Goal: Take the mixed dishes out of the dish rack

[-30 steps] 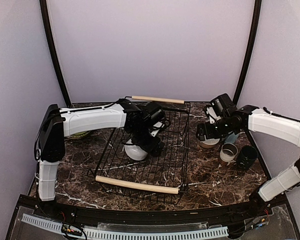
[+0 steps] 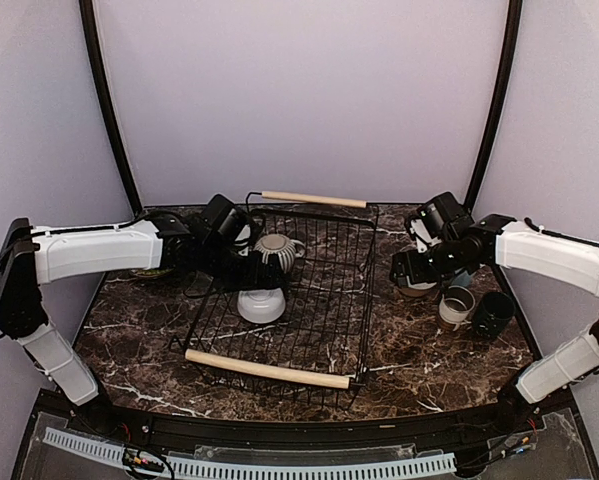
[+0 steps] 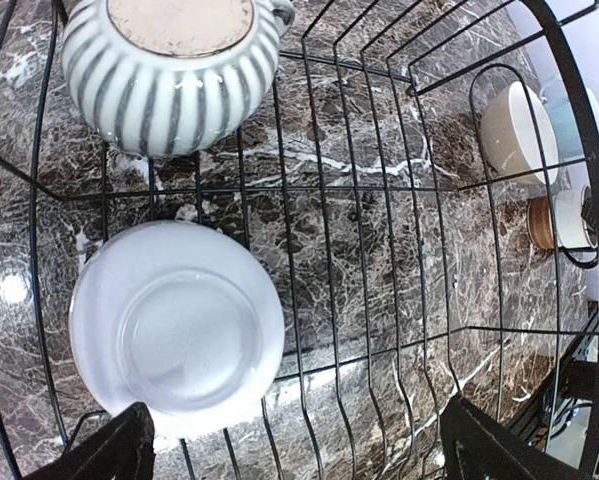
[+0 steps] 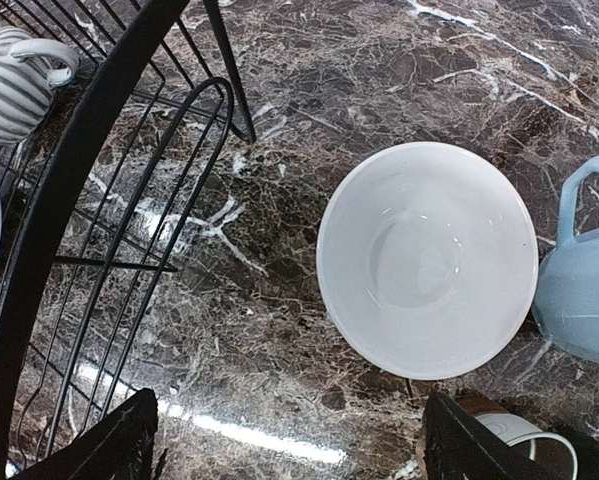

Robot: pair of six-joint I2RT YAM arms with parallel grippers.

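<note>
Inside the black wire dish rack [image 2: 319, 330] a white bowl [image 2: 262, 308] lies upside down, its foot ring facing up. Behind it in the rack is a grey-striped white mug [image 2: 278, 247], also overturned. My left gripper [image 2: 259, 275] hovers over the rack near both, open and empty; in the left wrist view the bowl [image 3: 184, 325] shows just beyond one fingertip. Outside the rack on the right, my right gripper [image 2: 417, 268] is open above the counter. Below it a white bowl [image 4: 426, 260] stands upright, apart from its fingers.
On the right counter stand a light blue mug [image 4: 584, 275], a white-and-brown cup [image 2: 455, 305] and a dark green mug [image 2: 493, 313]. Wooden handles [image 2: 267, 369] edge the rack. Left of the rack, the front counter is bare.
My left arm has swung left across the rack, uncovering the striped mug. The white bowl in the rack has shifted slightly left and down. The right arm looks still.
</note>
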